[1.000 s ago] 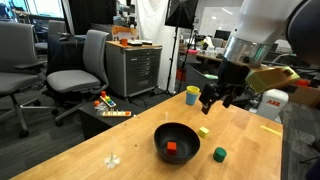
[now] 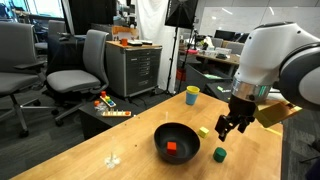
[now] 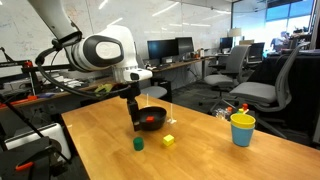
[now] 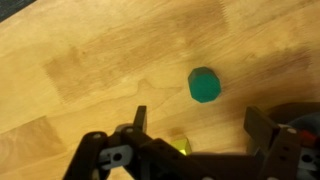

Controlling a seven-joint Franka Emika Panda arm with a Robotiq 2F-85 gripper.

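A green block (image 4: 204,85) stands on the wooden table. In the wrist view it lies just beyond my gripper, whose fingers are wide apart with nothing between them. The black bowl (image 2: 177,143) holds a red block (image 2: 172,148) and sits beside the green block (image 2: 220,155). A yellow block (image 3: 168,140) rests on the table near the green block (image 3: 138,143). In the wrist view the yellow block (image 4: 181,145) is partly covered by the gripper body.
Toward the table's edge stands a blue and yellow bucket (image 3: 242,131). Small coloured items (image 2: 104,100) lie on a black box (image 2: 100,122). White objects (image 2: 112,160) lie on the table past the bowl. Open wood surrounds the green block on its other sides.
My gripper has come down toward the table near the green block and is still open. The blocks, bowl and bucket have stayed in place.
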